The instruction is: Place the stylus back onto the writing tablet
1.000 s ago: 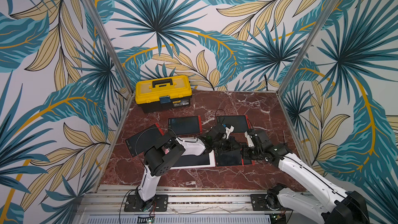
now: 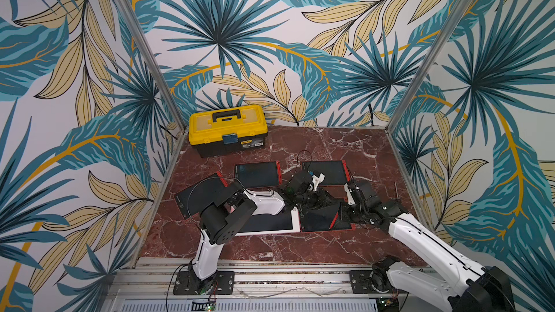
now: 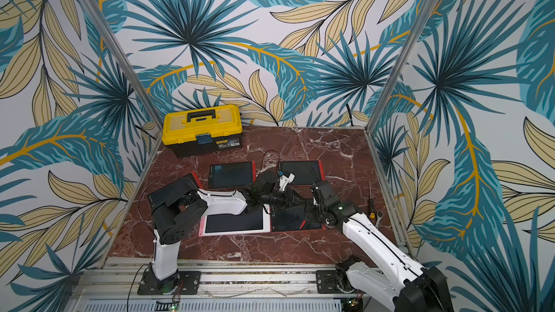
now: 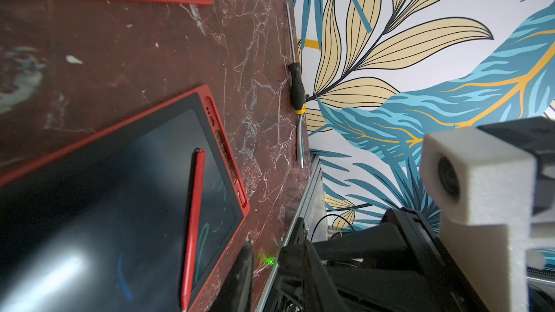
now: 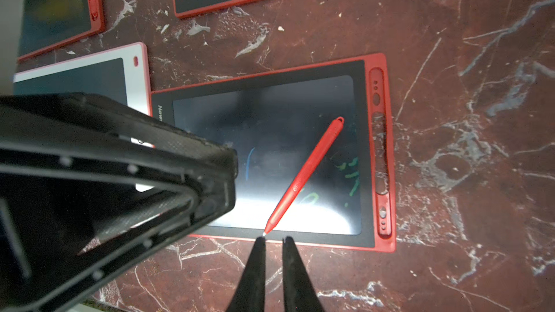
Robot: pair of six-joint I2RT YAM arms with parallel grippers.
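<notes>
A red stylus [image 5: 303,176] lies diagonally on the dark screen of the red-framed writing tablet [image 5: 376,75]; the slot on that tablet's right side holds no stylus. My left gripper hangs over that tablet's far-left part, its dark fingertips apart, with nothing seen between them. My right gripper is at the tablet's right, just beside the stylus, its two narrow fingertips close together, shut with nothing visible between them.
More tablets lie behind and left, including a white-framed one [image 5: 138,72]. A yellow toolbox [image 2: 227,121] stands at back left. A screwdriver [image 4: 296,86] lies near the right edge. The back middle of the marble table is clear.
The red stylus now lies at a slant where it was more upright in the top left view. My left gripper has shifted slightly; the right arm moved slightly rightward.
</notes>
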